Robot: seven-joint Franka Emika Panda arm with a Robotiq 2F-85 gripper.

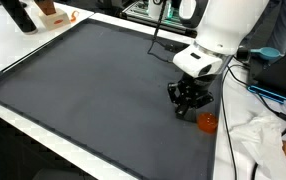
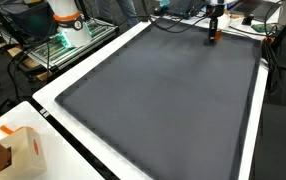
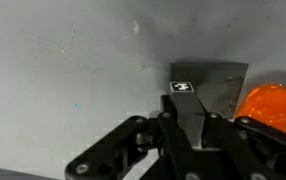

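Observation:
In the wrist view my gripper is shut on a narrow dark block (image 3: 189,112) with a small black-and-white mark on its end. Beyond it, partly covered, lies a dark grey square piece (image 3: 221,78); whether the two touch, I cannot tell. A glossy orange round object (image 3: 273,105) sits close by on the right. Exterior view 1 has the gripper (image 1: 180,104) low over the grey board (image 1: 103,105), near its right edge, with the orange object (image 1: 207,122) just beside it. Seen from exterior view 2, the gripper (image 2: 213,38) is at the board's far right corner.
White crumpled cloth or plastic (image 1: 255,140) lies off the board to the right, with black cables (image 1: 275,97) near it. Most of the board is bare. A second robot arm (image 2: 73,25) stands at the upper left in exterior view 2.

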